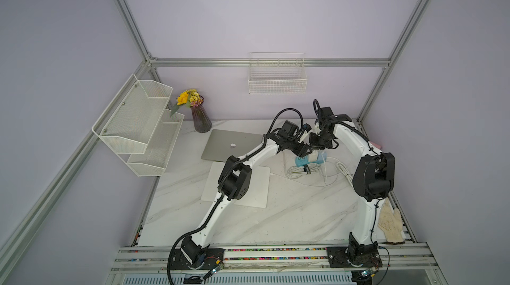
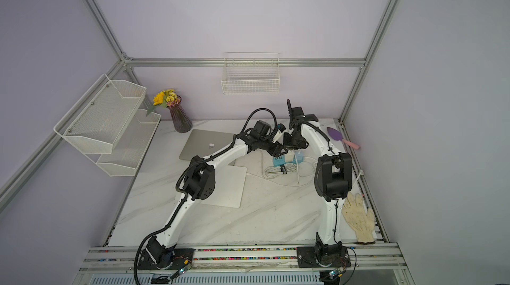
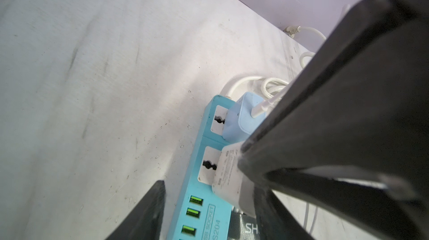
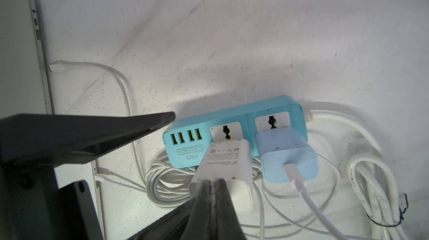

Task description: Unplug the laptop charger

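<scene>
A teal power strip (image 4: 241,114) lies on the table. Plugged into it, a white charger block (image 4: 228,164) stands beside a light-blue charger (image 4: 288,150) with a white cable in its face. My right gripper is shut over the white block, nothing visible between its fingers; I cannot tell whether it touches. Across the USB end of the strip, my left gripper has its fingers apart and empty. Two laptops, a silver one (image 1: 228,144) and a paler one (image 1: 255,192), lie to the left. One cable tip (image 4: 60,66) lies loose near the silver laptop; another (image 4: 100,177) meets the paler one's edge.
Coiled cables (image 4: 169,181) lie against the strip, and a tied thick cord (image 4: 377,190) sits to its right. A purple trowel (image 2: 334,134) and gloves (image 2: 358,218) are along the right edge. A flower vase (image 1: 200,119) stands back left. The front table is clear.
</scene>
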